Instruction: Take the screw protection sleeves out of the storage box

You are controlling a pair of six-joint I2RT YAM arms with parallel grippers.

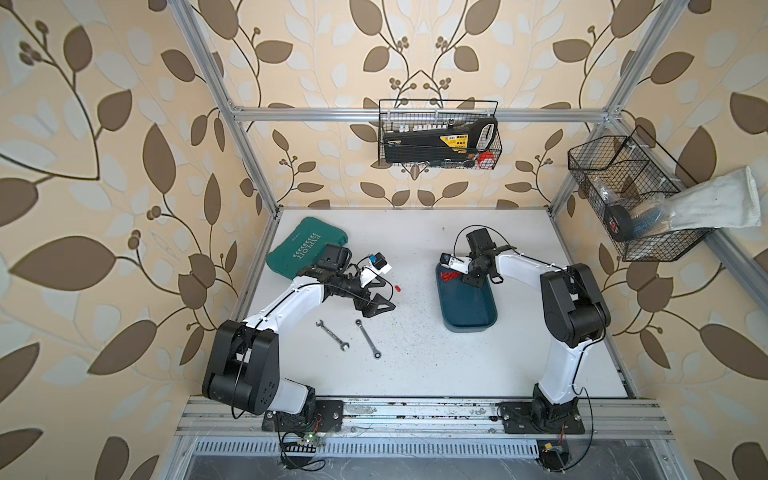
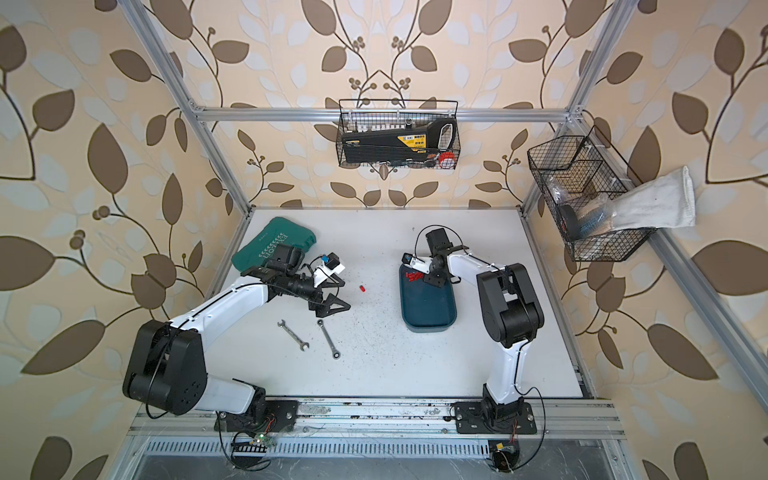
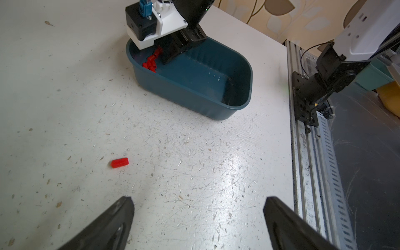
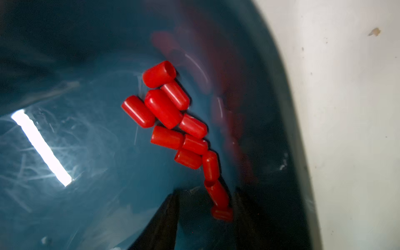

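Note:
In the right wrist view, several red sleeves [image 4: 163,109] lie in a loose row on the floor of the dark blue storage box [image 4: 287,137], along its wall. My right gripper is down inside the box, open, its fingers on either side of the row's near end; whether they touch any sleeve I cannot tell. One red sleeve [image 3: 119,162] lies alone on the white table, left of the box, as the left wrist view shows. Above the table, near that sleeve, my left gripper [image 1: 387,297] hangs open with nothing between its fingers.
Two wrenches [image 1: 333,335] lie on the table in front of the left arm. A green case [image 1: 306,247] rests at the back left, partly behind that arm. Bare table [image 1: 408,344] stretches between the wrenches and the box. Wire baskets [image 1: 440,136] hang high on the frame.

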